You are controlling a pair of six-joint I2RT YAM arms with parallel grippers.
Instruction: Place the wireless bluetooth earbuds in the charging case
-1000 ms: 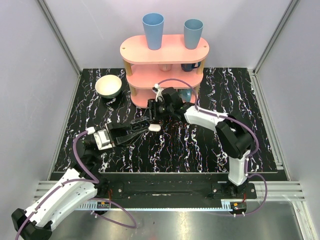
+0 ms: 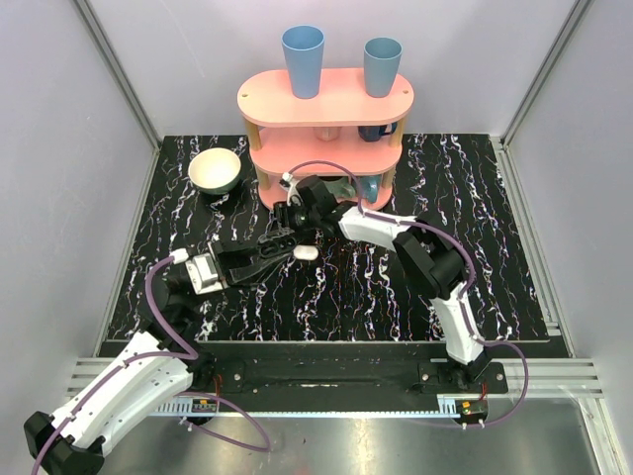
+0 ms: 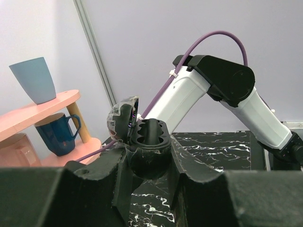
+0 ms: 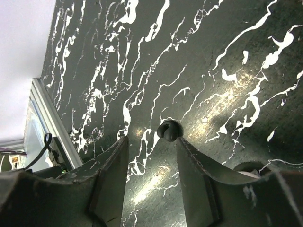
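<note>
The black charging case, lid raised, is held upright between the fingers of my left gripper, which is shut on it; its slots face up. In the top view the left gripper is at mid-table, with my right gripper just behind it. In the right wrist view the right gripper hangs over the marble, part open, and a small black earbud lies on the surface beyond and between its fingertips.
A pink shelf with cups stands at the back, a bowl to its left. A small white oblong item lies near the grippers. The table's right side is largely clear.
My right arm has shifted left, its gripper moving slightly toward the left behind the case. The left arm and case look unchanged.
</note>
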